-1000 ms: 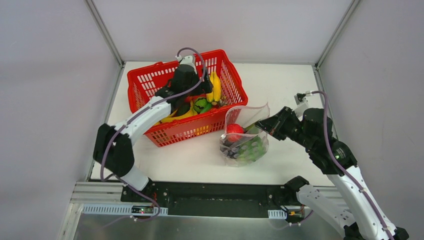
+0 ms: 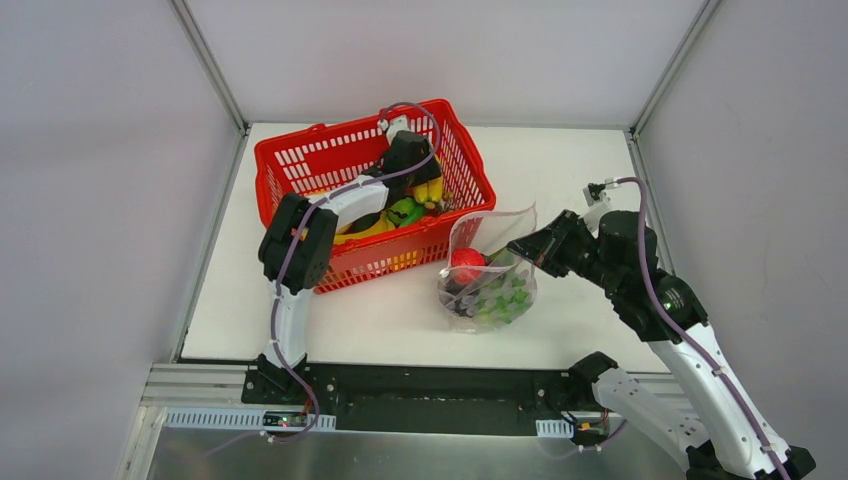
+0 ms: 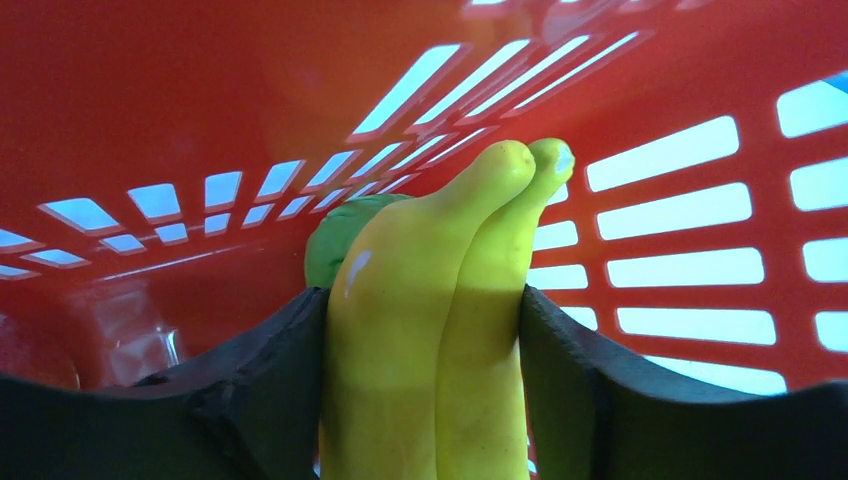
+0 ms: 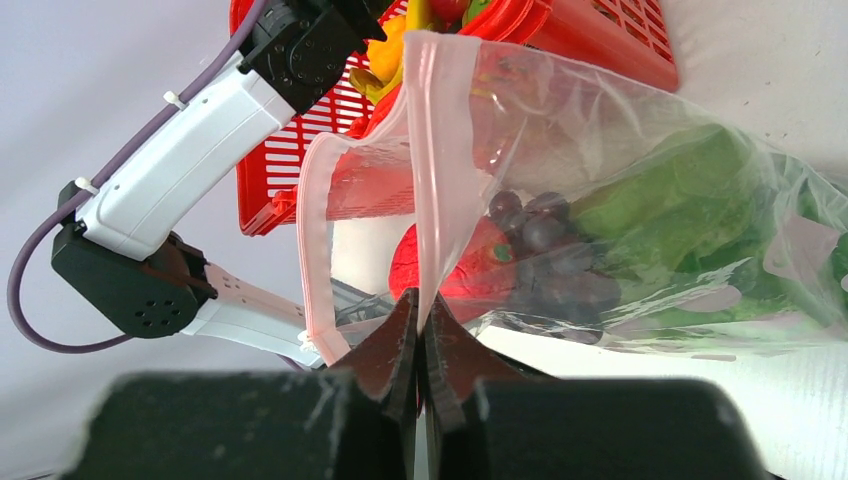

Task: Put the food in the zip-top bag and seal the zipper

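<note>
Two yellow bananas [image 3: 430, 300] lie close together in the red basket [image 2: 365, 268]. My left gripper has one finger along each side of them, right at their skin; whether it grips them firmly I cannot tell. The clear zip top bag [image 2: 492, 235] stands in front of the basket's right corner, its mouth gaping. Inside are a red round fruit [image 4: 458, 272], dark grapes [image 4: 545, 235] and something green and leafy [image 4: 670, 205]. My right gripper is shut on the bag's rim.
Other food remains in the basket, including a green pepper [image 2: 404, 211] and another yellow piece [image 2: 368, 231]. A green item [image 3: 345, 235] sits behind the bananas, near the perforated wall. The white table is otherwise bare in front of the basket and at the back right.
My left arm has swung right, bringing its gripper from left of the bananas to over them, deeper in the basket. The right arm and the bag have hardly moved.
</note>
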